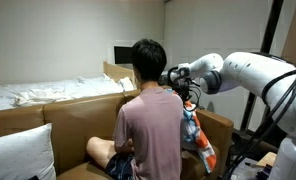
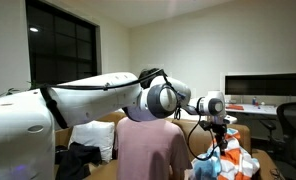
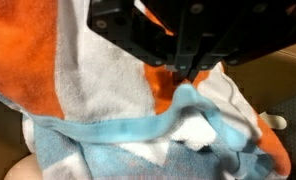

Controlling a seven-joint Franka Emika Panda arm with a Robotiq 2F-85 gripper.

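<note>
A blanket in orange, white and light blue [image 3: 106,88] fills most of the wrist view. It is draped over the right end of the brown sofa [image 1: 80,122], where exterior view 2 shows its orange and white folds [image 2: 235,160]. My gripper points down at it and is shut. Directly below the fingertips, the light blue trim rises in a peaked fold. Whether any cloth is pinched between the fingers is hidden. From exterior view 1, the gripper is hard to make out against the blanket's upper part.
A person in a pink shirt [image 1: 154,135] sits on the sofa close to the blanket and beneath my outstretched arm. A white pillow [image 1: 21,154] rests at the left. Behind the sofa is a bed with white sheets [image 1: 38,94]. A dark office chair [image 2: 294,122] stands beyond.
</note>
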